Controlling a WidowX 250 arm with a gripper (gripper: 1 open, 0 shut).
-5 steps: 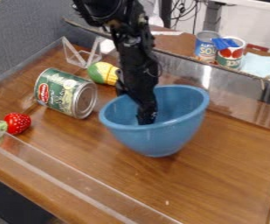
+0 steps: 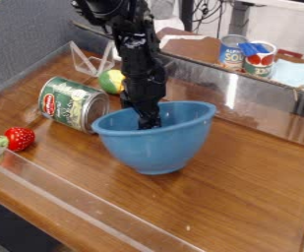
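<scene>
My black gripper (image 2: pixel 148 116) reaches down into the blue bowl (image 2: pixel 154 148), its lower part at the bowl's back-left inside; the fingertips are mostly hidden by the rim. A green and silver can (image 2: pixel 74 104) lies on its side just left of the bowl. Behind it is a yellow toy (image 2: pixel 112 83), partly covered by the arm. A red strawberry (image 2: pixel 21 137) rests at the left.
The wooden surface (image 2: pixel 226 192) is clear to the right and front. Clear plastic walls edge it. Behind stand two upright cans (image 2: pixel 258 61) beside a light blue sheet (image 2: pixel 295 75).
My gripper has moved left since about a second ago, and the bowl has shifted left with it, now closer to the lying can.
</scene>
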